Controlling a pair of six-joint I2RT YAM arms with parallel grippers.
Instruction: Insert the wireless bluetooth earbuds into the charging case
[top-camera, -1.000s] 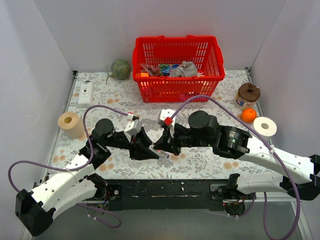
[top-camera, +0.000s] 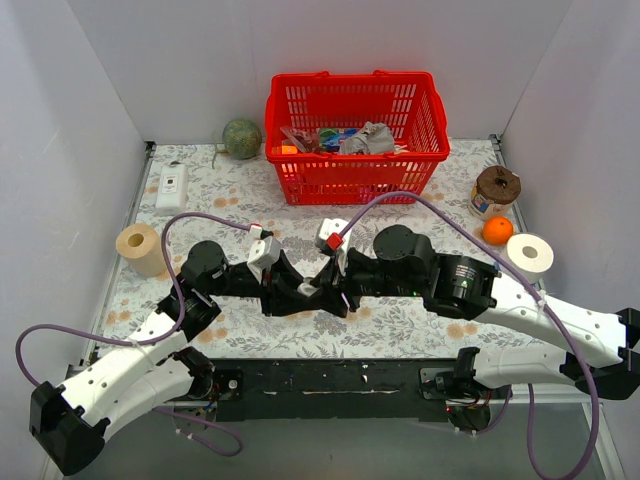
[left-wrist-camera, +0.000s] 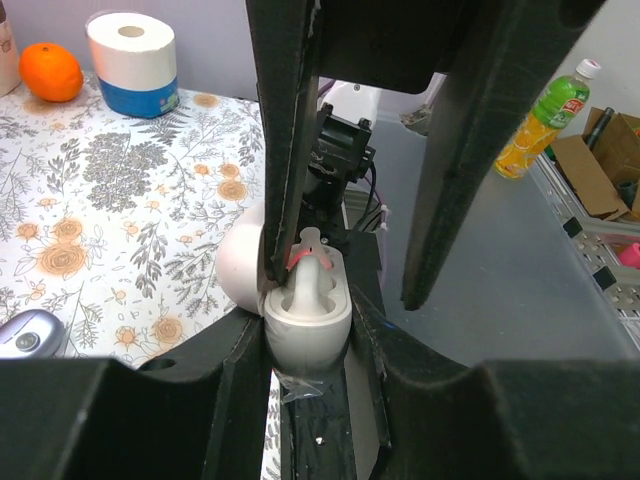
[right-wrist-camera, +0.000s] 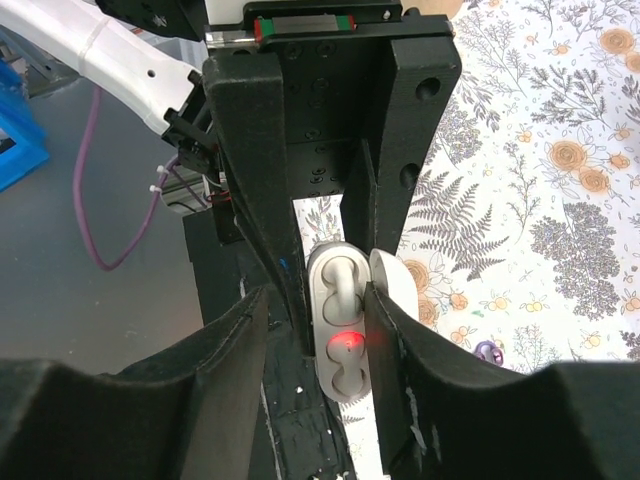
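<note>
The white charging case (top-camera: 307, 289) is held up between the two arms, its lid (right-wrist-camera: 395, 285) swung open to one side. My left gripper is shut on the case body (left-wrist-camera: 308, 340). In the right wrist view a white earbud (right-wrist-camera: 344, 285) lies in one slot, stem along the case, and a red light (right-wrist-camera: 347, 340) glows mid-case. Whether the slot beyond the light holds an earbud, I cannot tell. Just over the case, my right gripper stands open, its fingers apart on either side with no earbud gripped.
At the back stands a red basket (top-camera: 350, 185) with several items. A toilet roll, an orange (top-camera: 497, 230) and a jar (top-camera: 494, 190) line the right side. A grey rounded object (left-wrist-camera: 30, 333) lies on the patterned tabletop (left-wrist-camera: 150, 230). The arms nearly meet over the middle.
The earbud stays in the case, now uncovered, and the red light shows fully. The left gripper still holds the case.
</note>
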